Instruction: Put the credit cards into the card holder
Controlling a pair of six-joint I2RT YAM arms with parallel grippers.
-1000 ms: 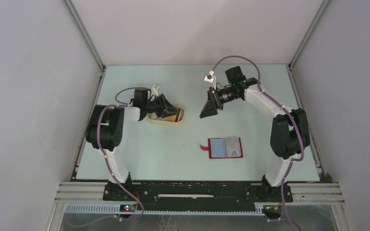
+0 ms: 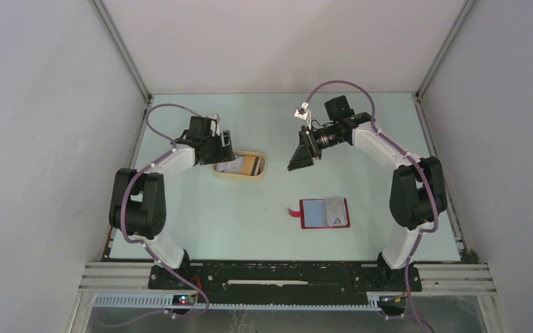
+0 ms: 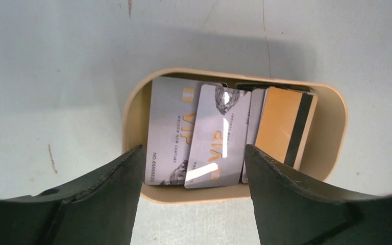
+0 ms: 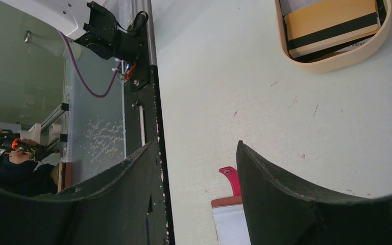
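Observation:
A beige oval tray (image 3: 339, 132) holds several cards: two silver VIP cards (image 3: 217, 135) and a gold card (image 3: 278, 127) with a black stripe on top at the right. My left gripper hangs open over the tray, nothing between its fingers. The red card holder (image 2: 324, 213), with pale blue and clear sleeves and a pink strap, lies open at the front right of the table. My right gripper is above the table, right of the tray, its fingers apart with nothing between them.
The middle and front left of the table (image 2: 253, 222) are clear. The two arms stand at either side, and walls border the table at back, left and right.
My left gripper has risen and drawn back to the left from low over the tray, uncovering more of the cards. The right arm has stayed in place.

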